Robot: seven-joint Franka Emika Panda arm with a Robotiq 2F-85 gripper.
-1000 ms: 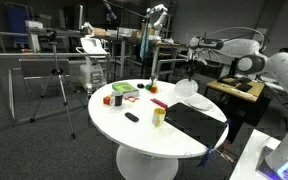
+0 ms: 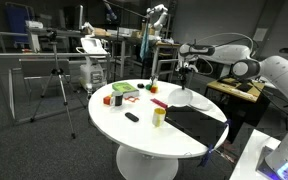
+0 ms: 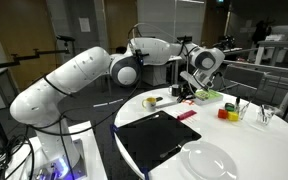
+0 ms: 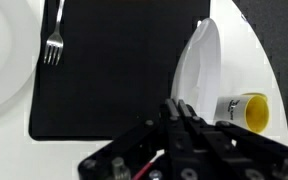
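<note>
In the wrist view, a thin white plate (image 4: 200, 62) stands nearly edge-on in front of my gripper. The fingers are shut on its rim, and it reaches out over the right part of a black placemat (image 4: 109, 70). Exterior view 1 has the gripper (image 2: 182, 86) above the far right side of the round table, where the held plate can be made out. A second white plate (image 3: 210, 160) lies flat on the table, partly visible at the left of the wrist view. On the placemat rests a fork (image 4: 54, 46).
A yellow mug (image 2: 159, 117) stands by the placemat. Farther along the table are a green basket (image 2: 124, 87), a red object (image 3: 188, 115), small containers and a dark item (image 2: 132, 117). The table's front left is mostly clear.
The held plate showed its broad face in exterior view 1 a second ago, and it still does. The gripper has come lower and slightly left.
</note>
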